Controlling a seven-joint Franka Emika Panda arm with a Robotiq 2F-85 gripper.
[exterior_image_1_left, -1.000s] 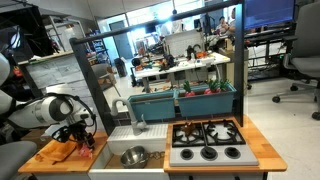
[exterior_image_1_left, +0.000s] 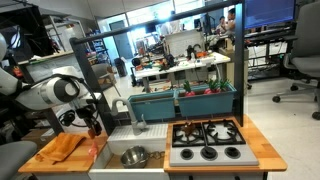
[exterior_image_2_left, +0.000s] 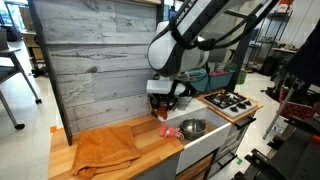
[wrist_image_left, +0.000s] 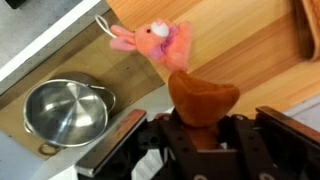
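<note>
My gripper is shut on an orange-brown object (wrist_image_left: 203, 98), seen from above in the wrist view; its lower part is hidden. In exterior view 2 that orange object (exterior_image_2_left: 162, 114) hangs just under the fingers, over the wooden counter. A pink plush toy (wrist_image_left: 153, 42) with a white loop is just below the gripper, near the edge of the sink. The same pink toy (exterior_image_2_left: 170, 131) shows below and beside the held object in exterior view 2.
A steel pot (wrist_image_left: 66, 112) stands in the sink beside the counter. An orange cloth (exterior_image_2_left: 105, 146) covers part of the wood. Farther right are a stove (exterior_image_1_left: 210, 143) and a blue-green bin (exterior_image_1_left: 205, 104). Bare wood lies between cloth and sink.
The gripper has risen from low over the counter and shifted slightly right, carrying the orange object. The pink toy has moved along with the gripper.
</note>
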